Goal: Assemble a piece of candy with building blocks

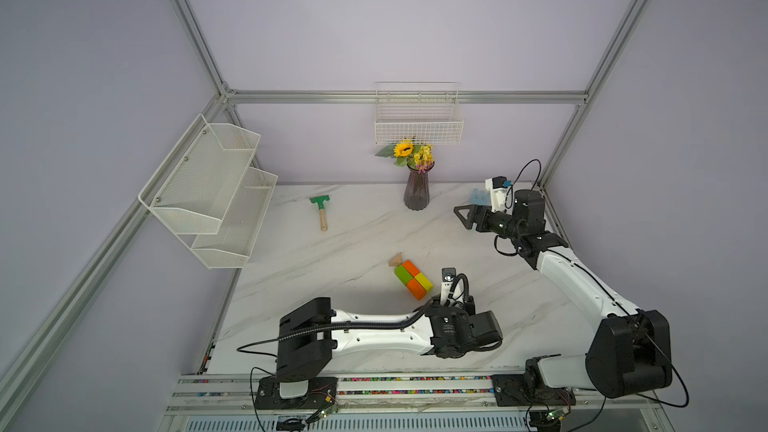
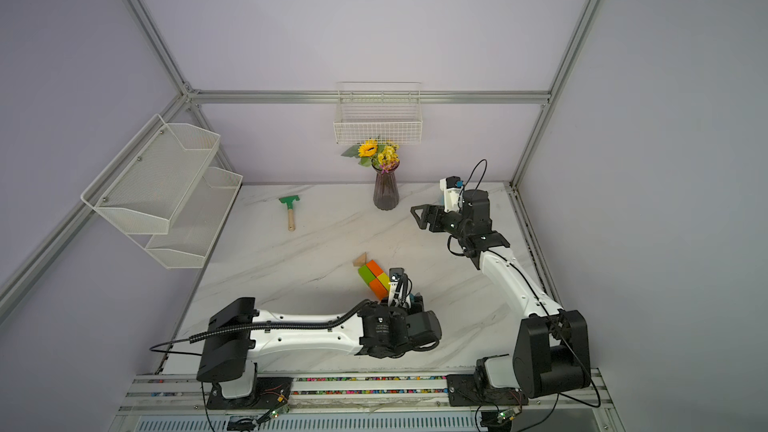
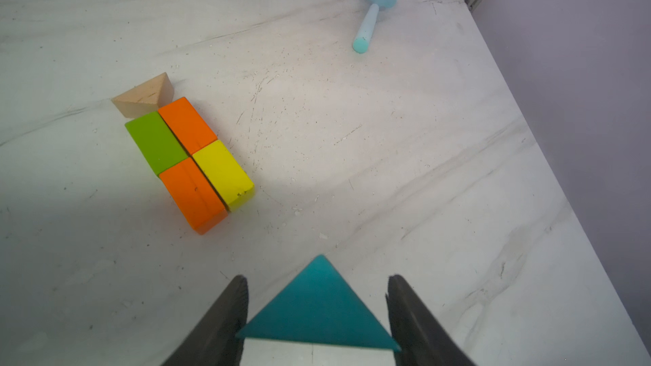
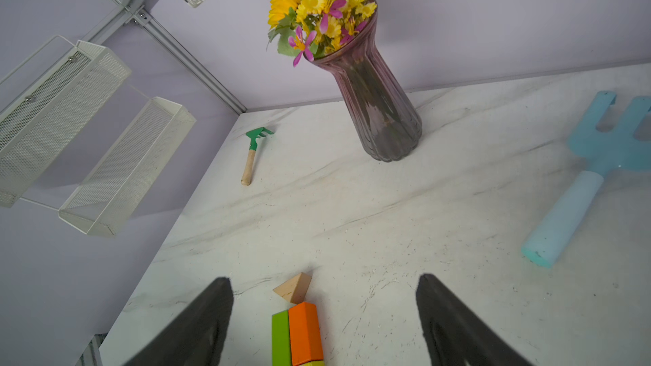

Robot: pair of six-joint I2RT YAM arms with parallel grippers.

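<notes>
A teal triangular block (image 3: 318, 311) is gripped by its two pointed ends in my left gripper, its apex facing away in the left wrist view. Ahead and to the left of it on the table lies a two-by-two group: a green block (image 3: 156, 142), an orange block (image 3: 188, 125), a second orange block (image 3: 193, 193) and a yellow block (image 3: 223, 175). A natural wood triangle (image 3: 145, 93) sits at the group's far end, very near or touching it. My right gripper is open and empty, off to the right above the table.
A glass vase (image 1: 417, 190) with flowers stands at the back. A light blue fork (image 3: 373, 17) lies at the back right, a green rake (image 1: 321, 212) at the back left. Wire baskets (image 1: 216, 192) hang on the left wall. The table right of the blocks is bare.
</notes>
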